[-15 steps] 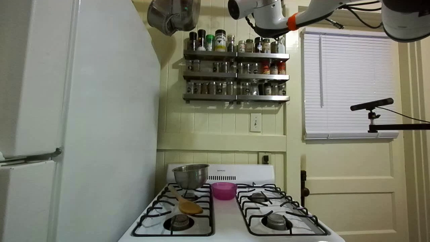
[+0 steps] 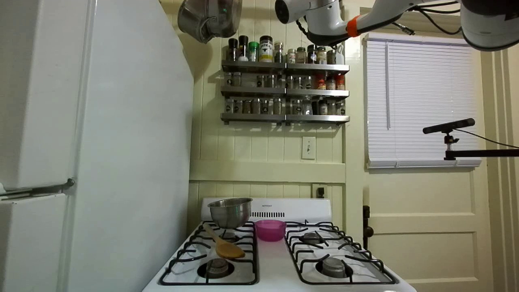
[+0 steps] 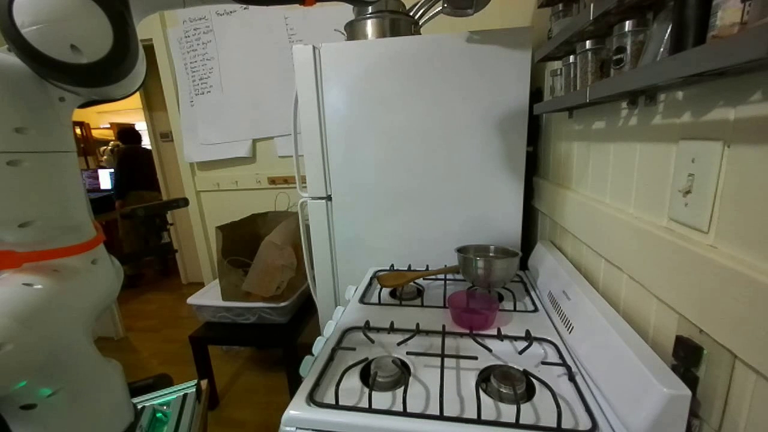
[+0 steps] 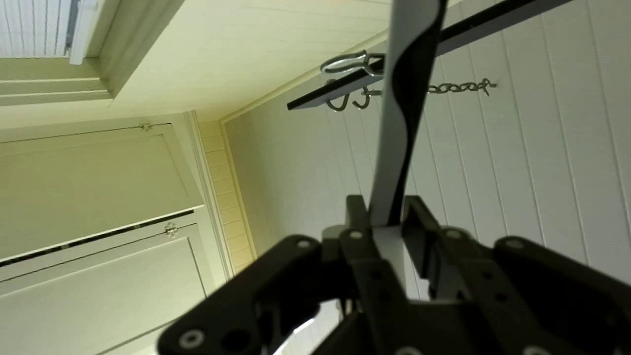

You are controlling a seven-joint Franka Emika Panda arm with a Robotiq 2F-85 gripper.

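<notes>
In the wrist view my gripper is shut on a long metal handle (image 4: 393,118), grey along one side and dark along the other. It rises from between the black fingers past the upper edge, so its far end is hidden. A metal pot (image 2: 209,19) shows at the top of exterior view 1; whether it belongs to this handle I cannot tell. The arm (image 2: 326,22) passes high above the stove, with the gripper itself out of both exterior views. Beyond the handle, a dark overhead bar (image 4: 340,88) carries metal hooks (image 4: 361,97).
On the stove (image 2: 272,272) are a steel bowl (image 2: 231,214), a wooden spoon (image 2: 228,249) and a pink bowl (image 2: 270,230). Spice shelves (image 2: 285,92) line the wall. The tall fridge (image 2: 131,146) stands left, with pots (image 3: 381,25) on top. The right burners are clear.
</notes>
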